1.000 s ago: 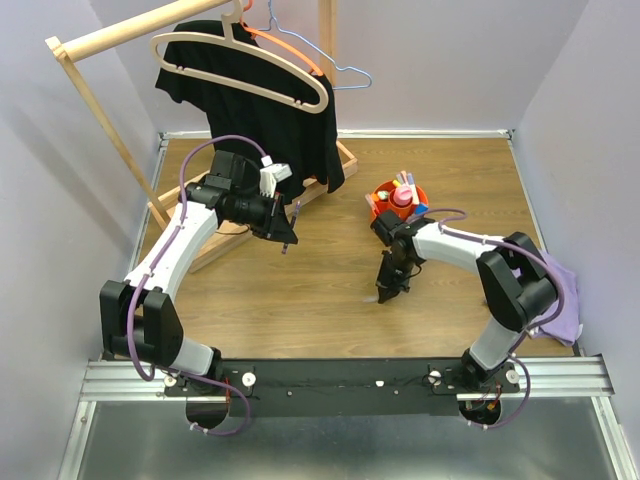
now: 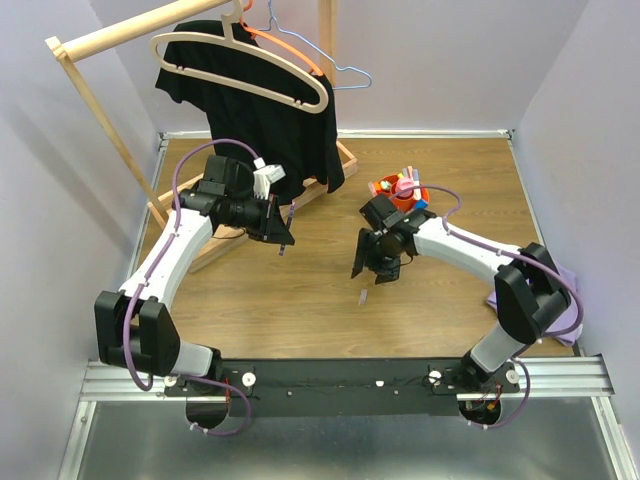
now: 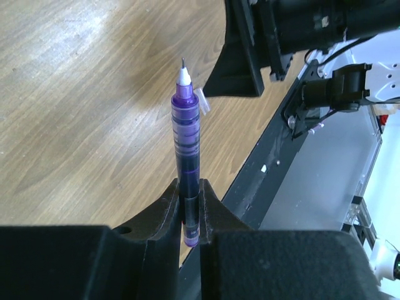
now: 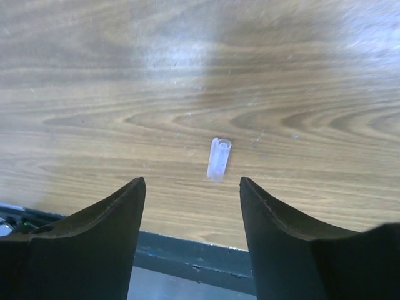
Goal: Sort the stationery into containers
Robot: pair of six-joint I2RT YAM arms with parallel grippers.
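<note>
My left gripper (image 2: 284, 236) is shut on a purple pen (image 3: 186, 134), held upright in the left wrist view with its bare writing tip pointing away from the fingers. A small translucent cap-like piece (image 4: 219, 159) lies alone on the wooden table; from above it shows as a pale sliver (image 2: 363, 297). Just behind that piece, my right gripper stands open, nothing between its fingers. In the right wrist view the piece appears beyond the fingertips, in line with the gap.
At the back right stands an orange container (image 2: 427, 194) with colourful stationery, partly covered by the right arm. A wooden rack (image 2: 210, 252) with a black shirt (image 2: 262, 110) fills the back left. Purple cloth (image 2: 567, 300) lies at far right. The front middle is clear.
The right gripper was shut by the small piece; it has opened and drawn back from it slightly. The piece now lies turned differently than a second ago. The left arm has shifted only slightly.
</note>
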